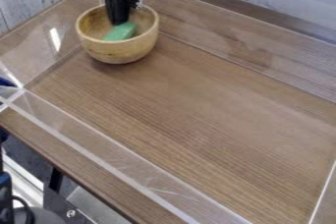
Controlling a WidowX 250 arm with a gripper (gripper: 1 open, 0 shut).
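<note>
A light wooden bowl [118, 49] sits on the table at the upper left, with a green object [121, 32] lying inside it. My black gripper [117, 20] reaches down from the top of the view into the back of the bowl, just at or above the green object. Its fingertips are small and dark here, and I cannot make out whether anything is between them.
The wooden tabletop [197, 130] is clear to the right and in front of the bowl. Its left edge, with clear tape along the lower left, borders a grey panelled wall and dark hardware.
</note>
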